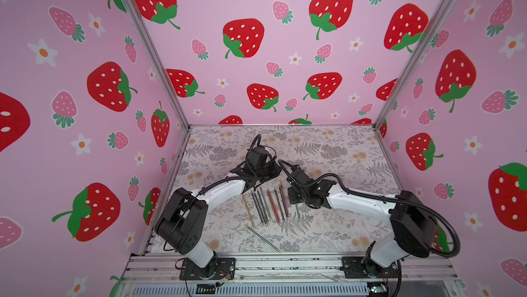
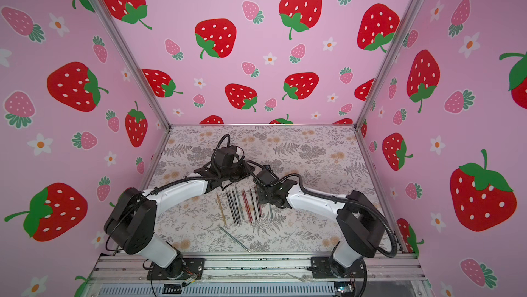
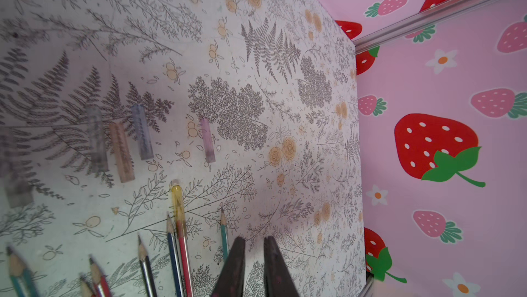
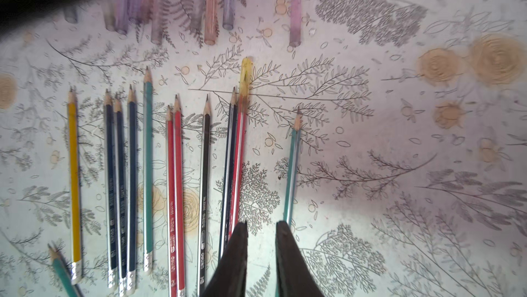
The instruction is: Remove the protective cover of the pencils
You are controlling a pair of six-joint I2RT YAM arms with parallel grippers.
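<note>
In the right wrist view a red pencil point(image 4: 240, 149) lies on the table with a yellow cover point(image 4: 245, 72) around its tip. To its left, several pencils, such as a black pencil point(image 4: 204, 187) and a yellow pencil point(image 4: 74, 176), show bare points. A teal pencil point(image 4: 291, 170), bare-tipped, lies to its right. My right gripper is open above the table, between the red and teal pencils, holding nothing. My left gripper is part open with a narrow empty gap, over the far ends of the pencils.
Several loose covers lie beyond the pencil tips, among them a pink cover point(image 3: 207, 139) and a blue cover point(image 3: 142, 131). A teal pencil point(image 1: 263, 239) lies slanted near the front edge. My two grippers are close together. The table's right side is clear.
</note>
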